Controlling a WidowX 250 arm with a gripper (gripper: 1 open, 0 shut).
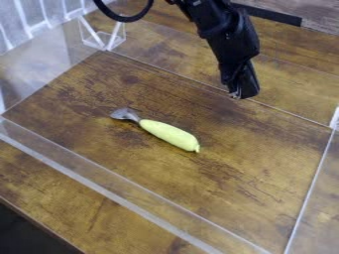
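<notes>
A pale yellow corn cob or similar elongated object [171, 135] lies diagonally near the middle of the wooden board, with a metal utensil head [125, 113] at its upper-left end. The black gripper [239, 91] hangs at the upper right, above and apart from these things near the board's back edge. It looks shut, with nothing visible between its fingers.
Clear plastic walls [93, 169] border the wooden board [265, 189]. A white bracket [103, 32] stands at the back left, beside white railings. The board's right and front areas are clear.
</notes>
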